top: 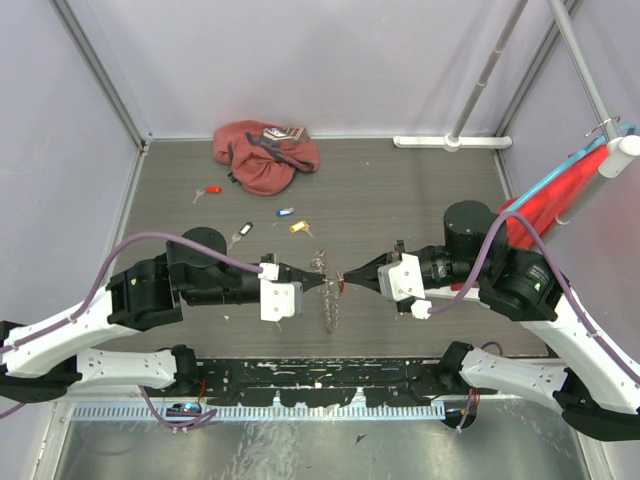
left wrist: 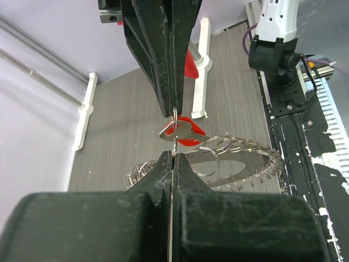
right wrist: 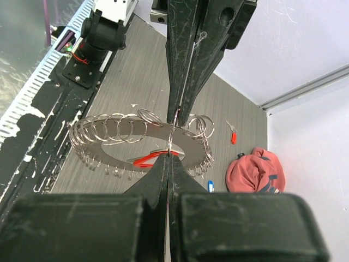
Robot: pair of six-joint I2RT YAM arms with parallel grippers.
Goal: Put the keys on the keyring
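Observation:
In the left wrist view, my left gripper is shut on a small thin ring of the keyring. The keyring's oval loop, lined with several small wire rings [left wrist: 240, 146], hangs beside it. Right above, my right gripper is shut on a thin metal ring, seen edge-on, that carries a silver key [left wrist: 182, 130] with a red tag [left wrist: 189, 141]. The fingertips face each other closely. From the right wrist view, the red tag [right wrist: 155, 158] shows behind the right fingertips. Whether the two held rings are linked is hard to tell.
On the grey floor lie keys with red [top: 213, 190], black [top: 246, 229], blue [top: 285, 212] and yellow [top: 299, 227] tags. A dark red cloth bag [top: 264, 165] rests near the back wall. White tube stands [top: 452, 142] are at the back right.

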